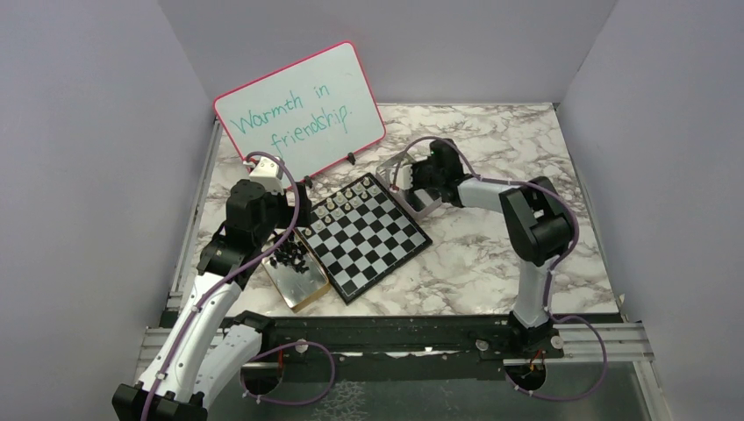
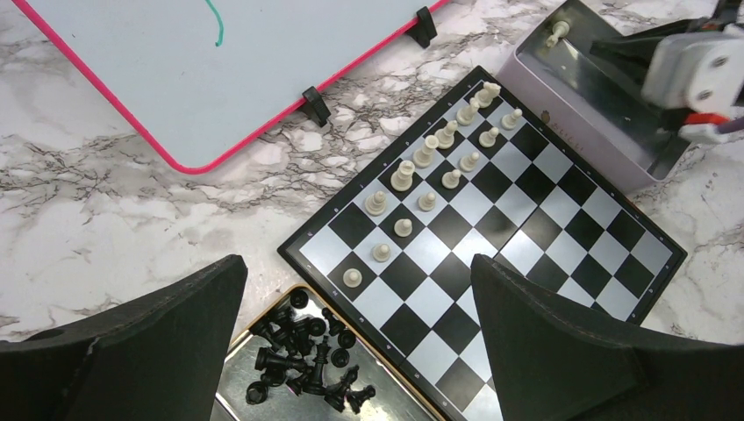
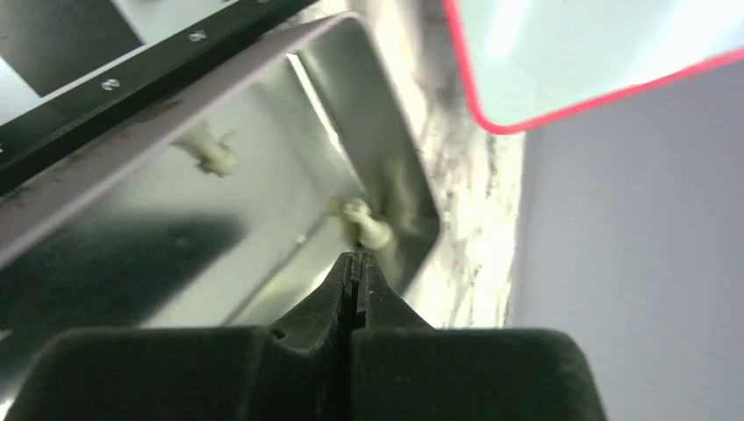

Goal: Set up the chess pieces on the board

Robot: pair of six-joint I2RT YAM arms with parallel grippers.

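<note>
The chessboard (image 2: 544, 237) has white pieces (image 2: 402, 175) standing in two rows along its upper-left side. My left gripper is open above the board's left side and the metal tray of loose black pieces (image 2: 289, 360). My right gripper is shut over the grey metal box (image 3: 184, 219), with nothing seen between its fingers. Inside the box lie a white piece (image 3: 373, 230) near the corner and another (image 3: 211, 153) by the long wall, both blurred.
A whiteboard (image 1: 300, 105) with green writing stands behind the board on small black feet. The marble table (image 1: 518, 149) is clear at the right and back right.
</note>
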